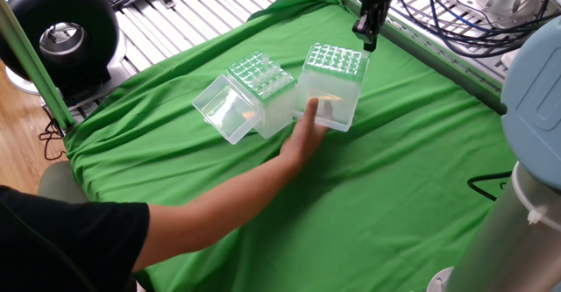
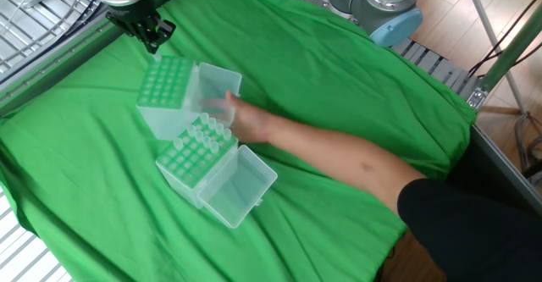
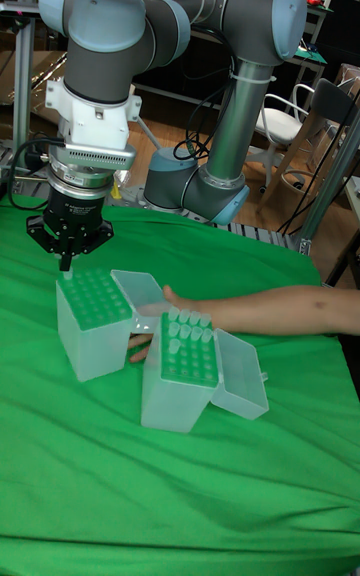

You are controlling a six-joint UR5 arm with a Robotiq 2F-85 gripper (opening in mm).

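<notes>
My gripper (image 3: 66,266) points down at the back edge of the cloth, shut on a small translucent tube (image 3: 67,275). Just beneath it stands a clear box (image 3: 94,350) with a green grid top (image 2: 167,80); its holes look empty. The tube's lower end is close to that grid's back corner, and whether they touch cannot be told. Beside it is a second clear box (image 3: 174,402), whose green grid (image 2: 201,162) carries several translucent tubes (image 2: 209,134) in part of its holes. Both lids hang open.
A person's hand (image 1: 304,140) is at the first box's open lid (image 2: 218,80), its arm crossing the cloth. The second box's lid (image 2: 241,187) sticks out to the side. Green cloth (image 1: 394,195) lies free around the boxes. Metal frame edging (image 1: 438,60) runs behind the gripper.
</notes>
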